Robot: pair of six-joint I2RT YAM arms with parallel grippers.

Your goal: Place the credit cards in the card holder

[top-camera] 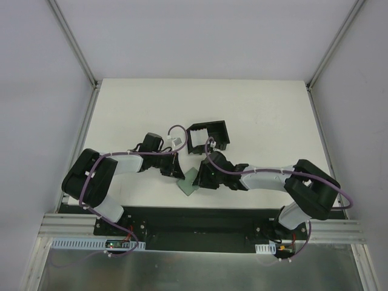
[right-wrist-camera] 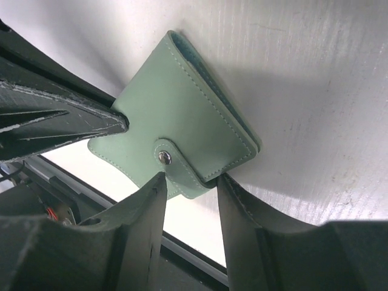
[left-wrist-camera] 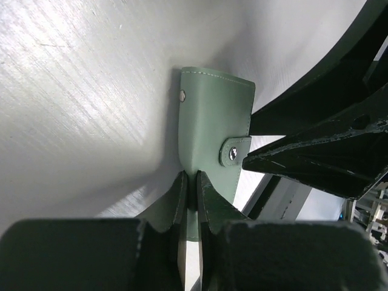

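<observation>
The green leather card holder (top-camera: 188, 182), closed with a snap strap (right-wrist-camera: 176, 167), is between the arms near the front of the table. My left gripper is shut on its edge, the thin leather pinched at the fingertips. Over the strap side, my right gripper has its fingers apart. One right fingertip (right-wrist-camera: 159, 182) lies over the holder near the strap, the other (right-wrist-camera: 224, 182) by its edge. At the top edge of the holder a narrow opening shows in the right wrist view; no card can be made out in it.
Behind the grippers is a black tray (top-camera: 225, 134) with a white item (top-camera: 199, 137) inside. The front table edge is close to the holder. The back and both sides of the white table (top-camera: 267, 115) are clear.
</observation>
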